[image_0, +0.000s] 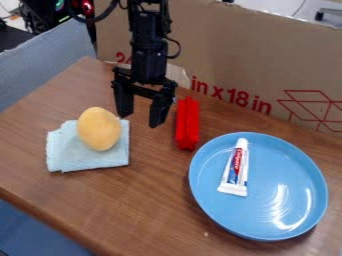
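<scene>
My black gripper (140, 108) hangs over the middle of the table, fingers apart with nothing seen between them. Right of it a red elongated object (189, 126) lies on the wood. To the lower left, a yellow rounded object (98, 127) rests on a folded light-blue cloth (70, 155). On the right, a blue plate (281, 211) holds a white toothpaste tube (235, 170).
A cardboard box (266, 70) stands along the back of the wooden table (134, 205). A grey surface (42, 68) lies beyond the table's left edge. The front middle of the table is bare.
</scene>
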